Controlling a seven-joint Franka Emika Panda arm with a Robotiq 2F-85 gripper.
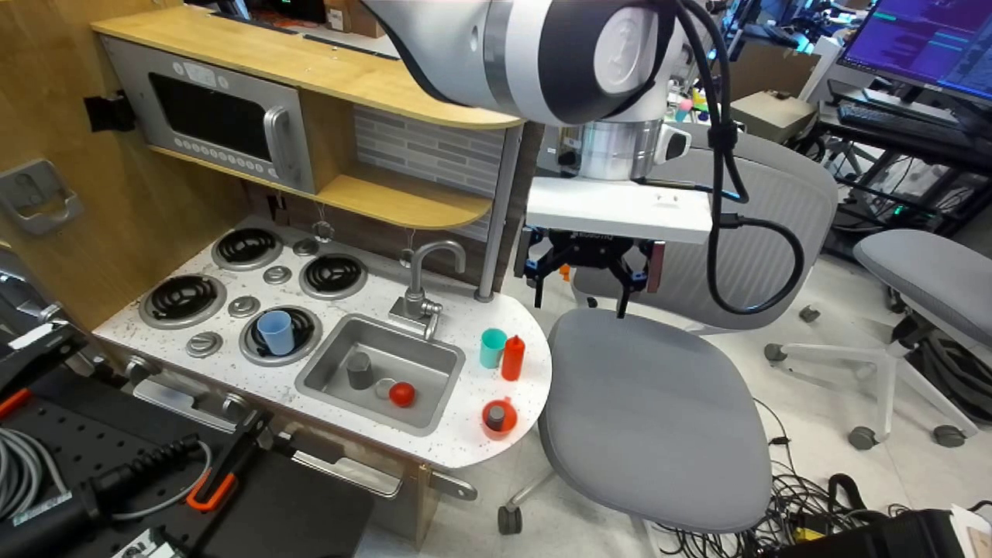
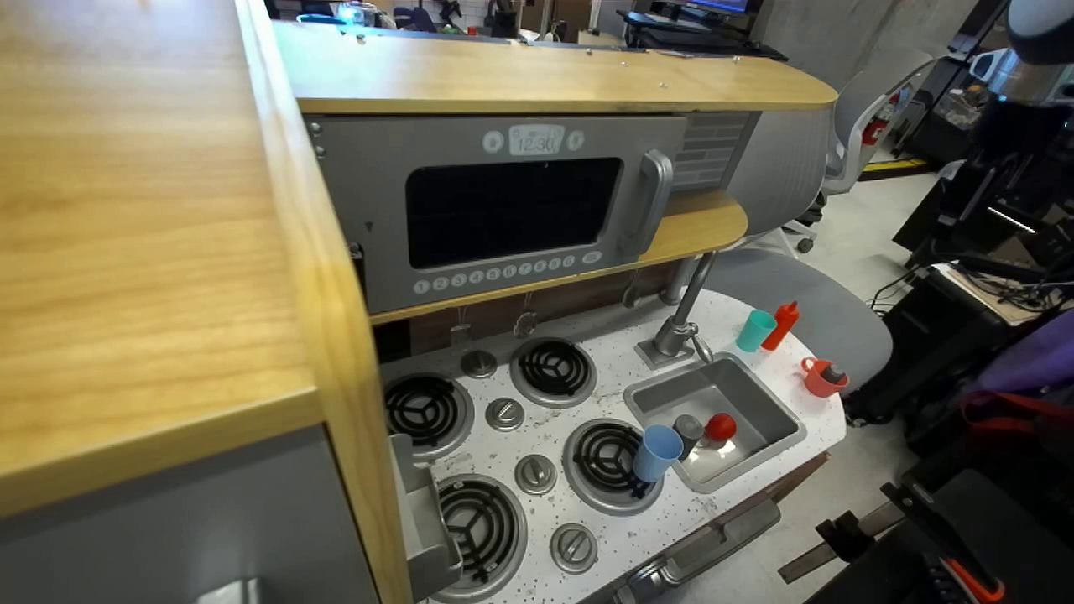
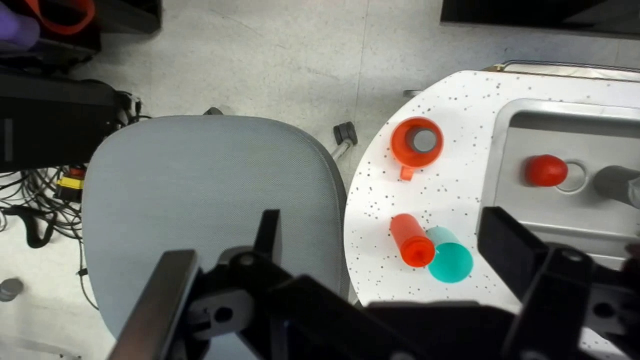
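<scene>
My gripper is open and empty, hanging in the air above the grey chair, right of the counter. In the wrist view its fingers are spread wide, with the red bottle and teal cup well below between them. These two stand side by side near the counter's rounded end. Close by, an orange cup with a handle has a dark grey cylinder inside it. A red ball-like item and a grey cup lie in the sink. The blue cup is on a burner.
The faucet rises behind the sink, and a post holds up the shelf beside the microwave. A grey chair stands against the counter's rounded end.
</scene>
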